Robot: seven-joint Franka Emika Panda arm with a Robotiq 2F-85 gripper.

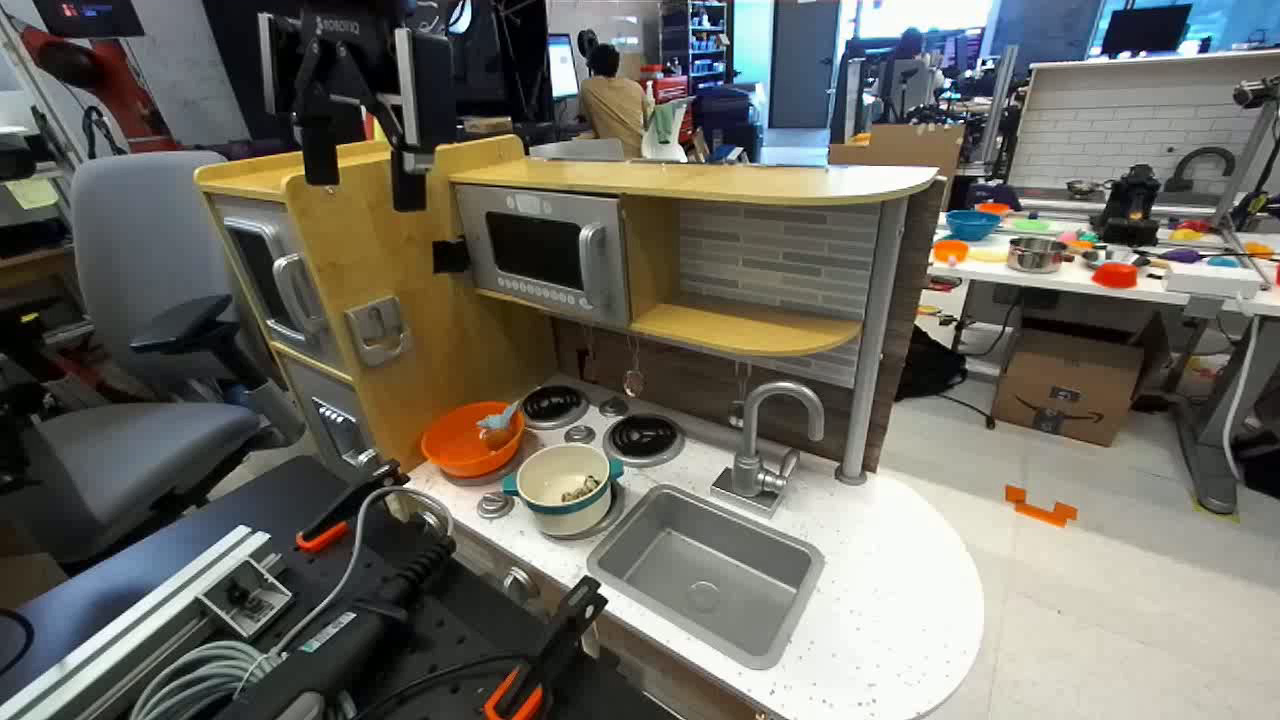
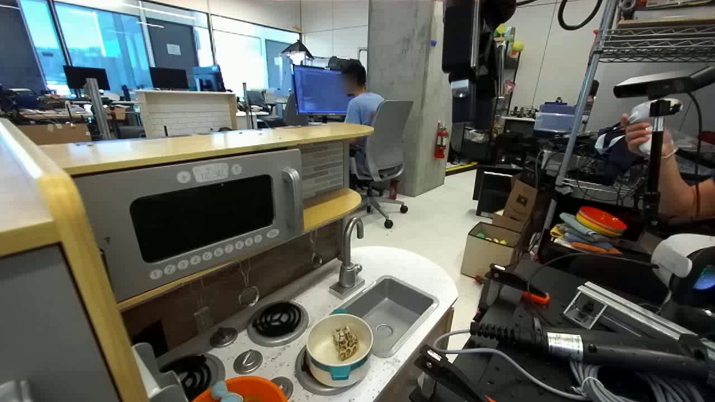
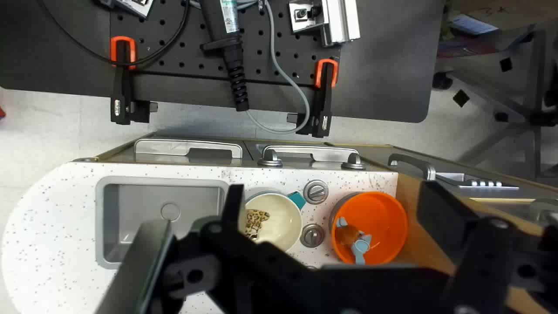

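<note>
High over the toy kitchen, near the top left of exterior view 1, my gripper (image 1: 366, 180) is open, with nothing between its fingers. Its dark fingers (image 3: 233, 206) stand wide apart in the wrist view. Below them on the stove are a cream pot (image 3: 282, 220) with teal handles and an orange bowl (image 3: 384, 220). Inside the pot lies a leopard-patterned thing (image 2: 345, 343). The bowl (image 1: 456, 442) holds a light-blue and brown item (image 3: 361, 246) that I cannot identify. My arm covers part of the pot in the wrist view.
Right of the stove lies an empty grey sink (image 1: 708, 576) with a faucet (image 1: 750, 444). A microwave (image 1: 540, 246) and shelf (image 1: 744, 324) overhang the back. A black table (image 3: 387, 78) with clamps and cables faces the counter. The rounded counter end (image 1: 912, 600) is clear.
</note>
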